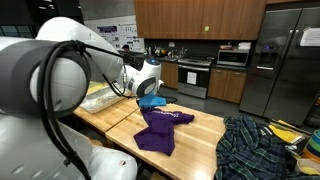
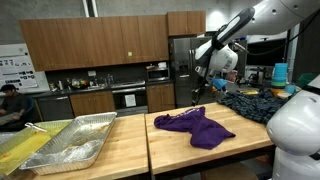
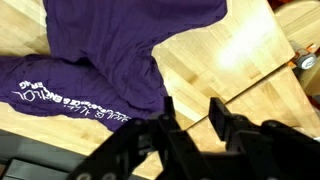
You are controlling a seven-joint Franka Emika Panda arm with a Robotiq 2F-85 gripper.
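A dark purple cloth with white lettering (image 3: 75, 95) lies rumpled on the light wooden table. In exterior view 1 the cloth (image 1: 156, 138) spreads below and right of my gripper (image 1: 152, 101), with one part stretching toward the back. Exterior view 2 shows the cloth (image 2: 205, 131) flat near the table's middle, below the gripper (image 2: 197, 97). In the wrist view my gripper has its fingers apart with bare wood showing between them. The cloth's edge comes close to the left fingertip; whether they touch I cannot tell.
A dark checked cloth heap (image 1: 250, 148) covers the table's right side in exterior view 1. A foil-like tray (image 2: 70, 148) stands at the left in exterior view 2. Bare tabletop (image 1: 200, 130) lies between the purple cloth and the heap.
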